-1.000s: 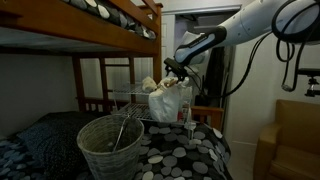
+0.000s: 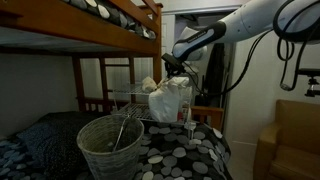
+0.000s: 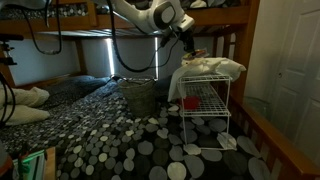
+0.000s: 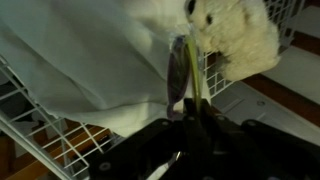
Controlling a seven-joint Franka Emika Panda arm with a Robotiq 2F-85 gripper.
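Observation:
My gripper is shut on a narrow purple and yellow-green item (image 4: 178,72), which sticks out past the fingertips in the wrist view. What this item is cannot be made out. Below it, a white cloth or bag (image 4: 95,65) drapes over the wire rack, with a cream fluffy toy (image 4: 240,38) at its upper right. In exterior view 1 the gripper (image 2: 172,68) hangs above the white cloth or bag (image 2: 165,103). Exterior view 2 shows the gripper (image 3: 188,43) over the rack's top; the held item is too small to tell there.
A white wire rack (image 3: 206,110) stands on a dark bedspread with grey dots (image 3: 110,150); something red sits on its lower shelf. A woven basket (image 2: 110,150) is nearby. The bunk bed's wooden rail (image 2: 90,35) runs overhead. Open bedspread lies in front of the rack.
The arm's wrist has risen slightly above the rack. The white cloth or bag, rack and basket look unmoved.

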